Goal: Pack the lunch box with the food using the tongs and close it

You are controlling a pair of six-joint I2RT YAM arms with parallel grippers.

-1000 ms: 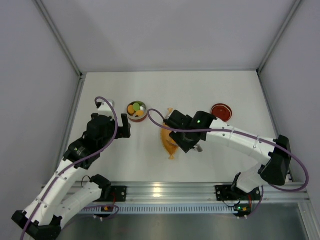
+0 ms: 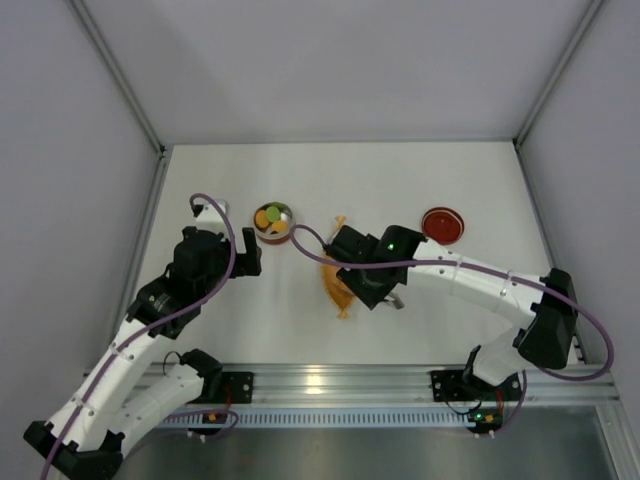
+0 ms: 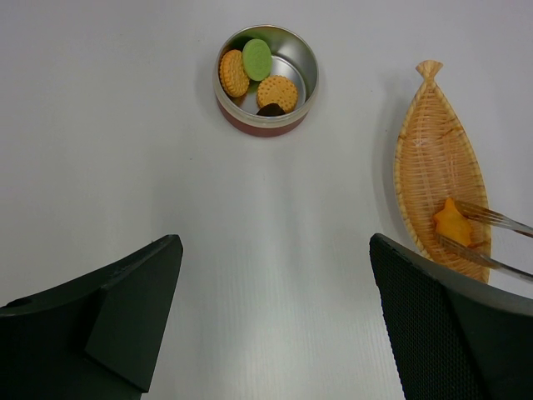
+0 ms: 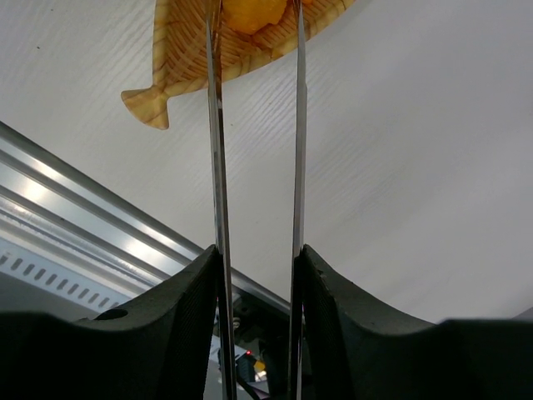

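Observation:
A round metal lunch box with a reddish outside (image 3: 265,127) stands uncovered, with two yellowish biscuits (image 3: 277,93), a green round piece (image 3: 256,60) and something dark in it. To its right lies a leaf-shaped woven basket (image 3: 429,137). My right gripper is shut on metal tongs (image 4: 218,167), which reach down into that basket. Their fork-like tips lie on either side of an orange star-shaped piece (image 3: 452,223); whether they grip it, I cannot tell. With nothing between its fingers, my left gripper stays open, nearer the front than the lunch box.
A dark red round lid or dish (image 2: 443,225) lies at the right of the white table. The back of the table is clear. A metal rail (image 2: 340,378) runs along the front edge. My right forearm (image 2: 460,268) spans the table's right half.
The right gripper and its tongs have shifted very slightly over the basket. My left arm, the lunch box and the red lid or dish have not moved.

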